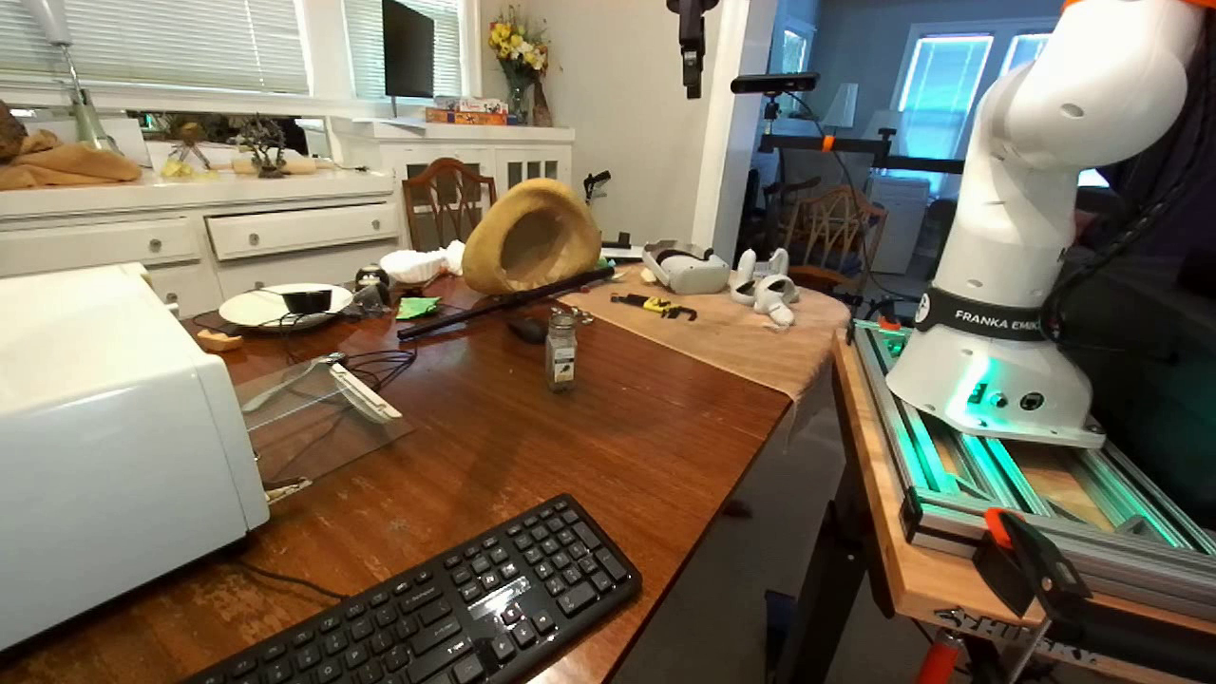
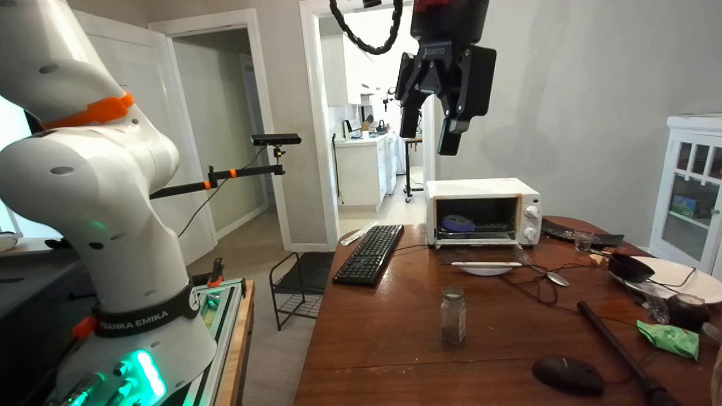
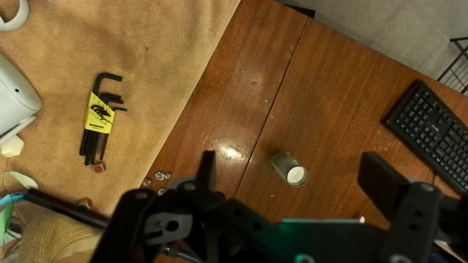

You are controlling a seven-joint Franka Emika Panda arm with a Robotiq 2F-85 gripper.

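My gripper hangs high above the table, its fingers apart and nothing between them. In the wrist view the open gripper frames a small clear glass jar far below. That jar stands upright on the bare wood, well clear of the fingers, with a label on its side. Exterior view 1 shows the jar near the table's middle, while only the tip of one finger hangs in at the top edge.
A keyboard and a white toaster oven with its door down stand beyond the jar. Near it lies a black mouse. A straw hat, yellow hex-key set and white headset occupy the far end. Wood around the jar is mostly clear.
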